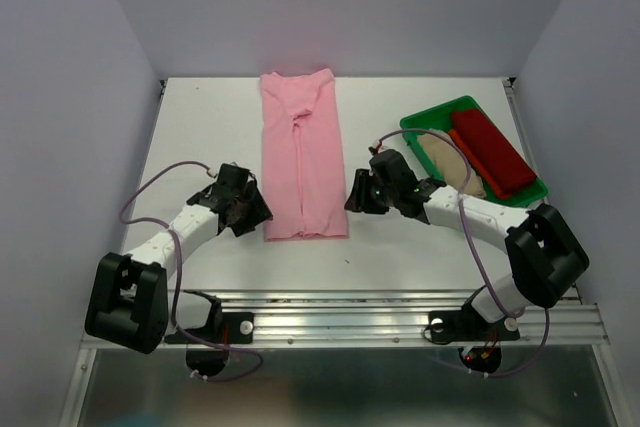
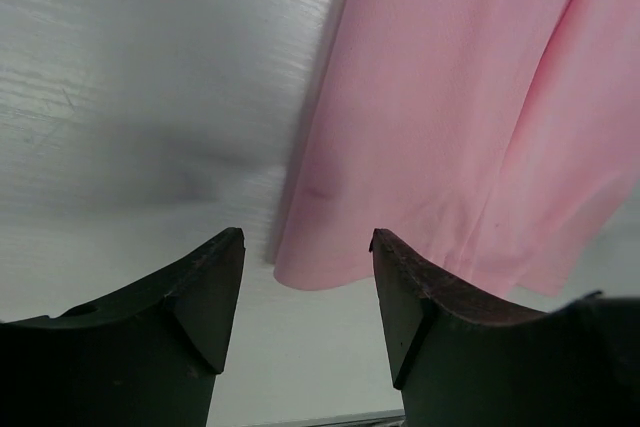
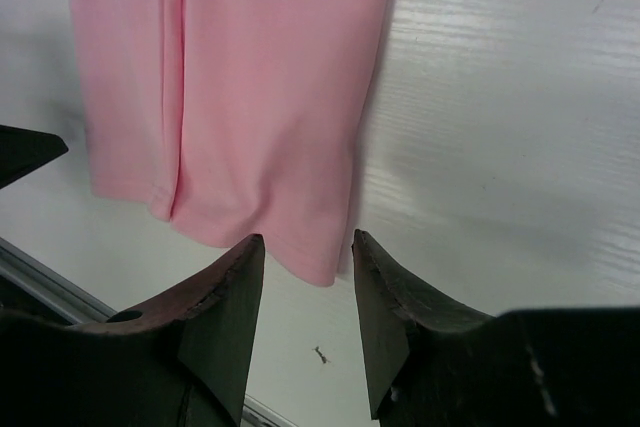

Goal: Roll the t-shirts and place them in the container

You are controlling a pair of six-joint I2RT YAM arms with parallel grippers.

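Observation:
A pink t-shirt [image 1: 325, 167] lies on the white table, folded into a long strip with its two side edges meeting along the middle. Beside its near left corner is my left gripper [image 1: 258, 222]; in the left wrist view that corner of the pink cloth [image 2: 340, 217] shows beyond the parted fingers [image 2: 225, 267], nothing between them. On the other side, my right gripper [image 1: 352, 204] stands open near the strip's right edge. The right wrist view has the near right corner of the cloth [image 3: 310, 217] ahead of the spread fingertips [image 3: 250, 257].
A green basket [image 1: 440, 112] at the right holds a red rolled or folded cloth [image 1: 492, 147] and a beige one [image 1: 440, 155]. Bare table lies left of the strip and in front of it, up to the metal rail [image 1: 350, 305].

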